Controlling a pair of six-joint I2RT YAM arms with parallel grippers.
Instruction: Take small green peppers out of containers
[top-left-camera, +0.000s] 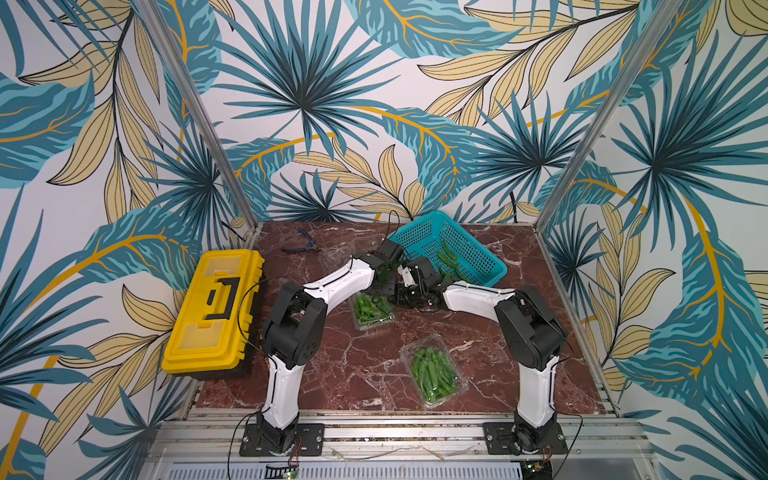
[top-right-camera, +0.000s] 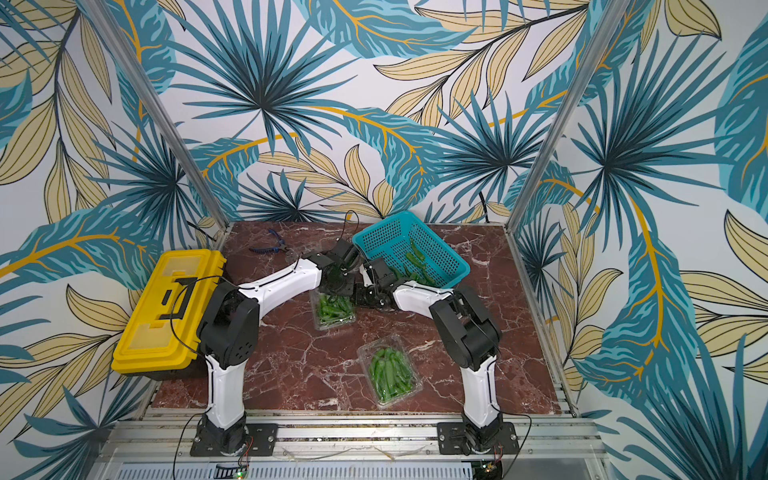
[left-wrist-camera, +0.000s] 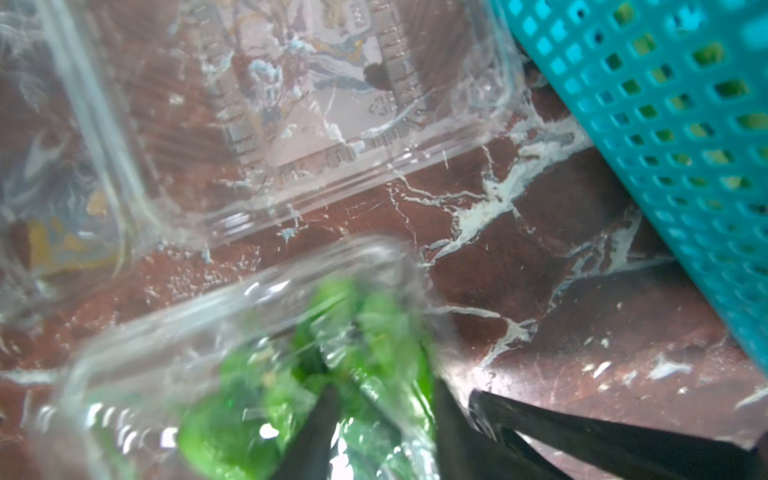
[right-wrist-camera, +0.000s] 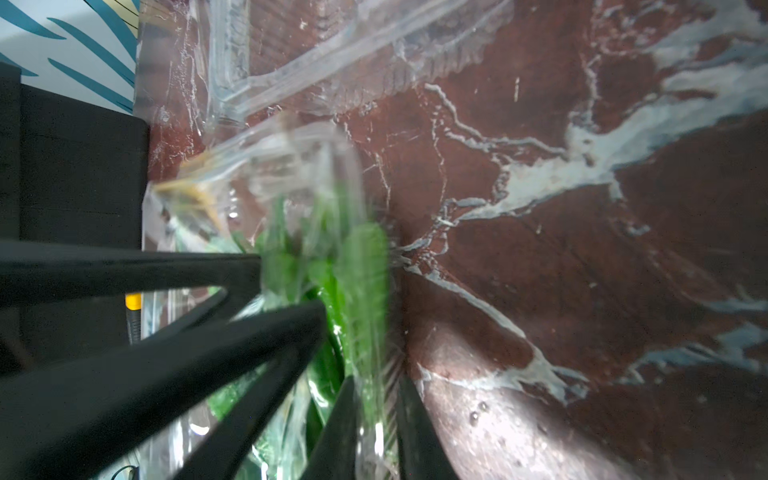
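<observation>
A clear plastic container (left-wrist-camera: 232, 312) of green peppers (left-wrist-camera: 360, 328) lies under both hands. Over its peppers my left gripper hangs with its fingers apart, blurred at the lower edge of the left wrist view. The container's side wall (right-wrist-camera: 372, 320) runs between the parted fingers of my right gripper; I cannot tell whether they touch it. From the left, the left gripper's dark fingers (right-wrist-camera: 292, 336) reach over the same container. A second clear container (top-left-camera: 434, 372) full of green peppers lies near the front of the table.
A teal basket (top-left-camera: 480, 276) with some green peppers inside stands just behind the right hand. Empty clear containers (left-wrist-camera: 312, 112) lie beyond the peppers. A yellow toolbox (top-left-camera: 212, 312) stands at left, blue-handled pliers (top-left-camera: 300, 242) at the back. The front right is clear.
</observation>
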